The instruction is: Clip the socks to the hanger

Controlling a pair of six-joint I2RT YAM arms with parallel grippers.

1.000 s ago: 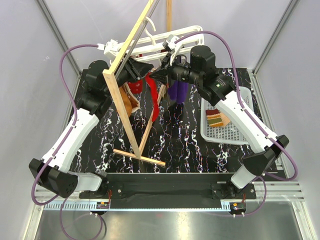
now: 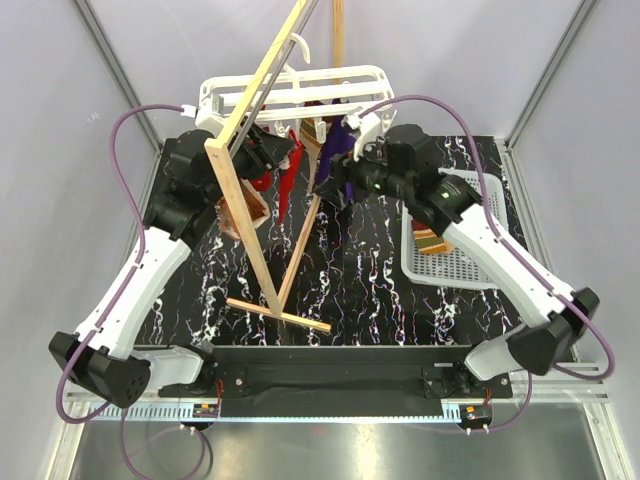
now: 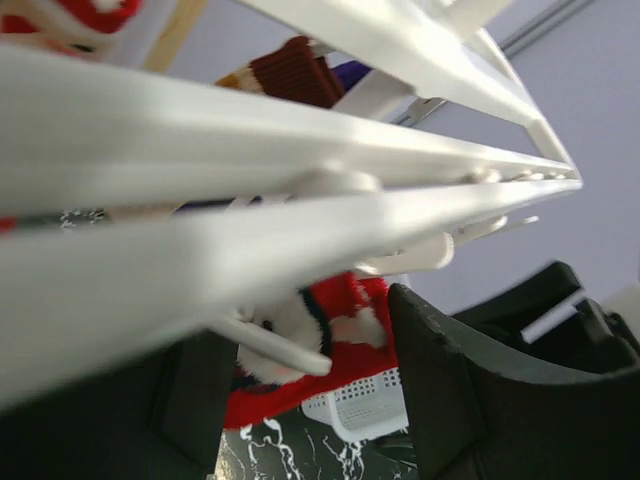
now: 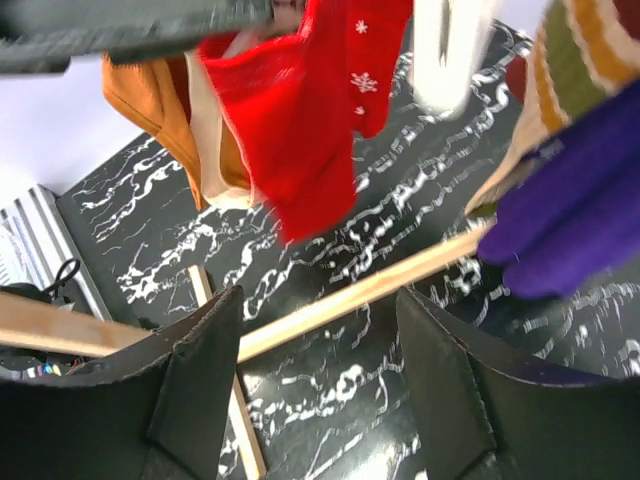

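The white clip hanger (image 2: 300, 95) hangs from the wooden stand (image 2: 248, 230). Socks hang below it: red (image 2: 289, 175), purple (image 2: 333, 155), plus orange, striped and others seen in the right wrist view. My left gripper (image 2: 275, 150) is at the hanger's left; in the left wrist view its open fingers (image 3: 440, 400) stand either side of a red-and-white sock (image 3: 355, 350) under a clip. My right gripper (image 2: 335, 190) is right of and below the hanger; in the right wrist view its fingers are apart with nothing between them, the red sock hanging above.
A white basket (image 2: 450, 270) with striped socks (image 2: 428, 235) sits at the right. The stand's wooden foot (image 2: 280, 315) lies on the dark marbled surface, whose lower middle is clear.
My right gripper has moved down and away from the hanger's middle and my left gripper. The red sock and hanger have shifted slightly left.
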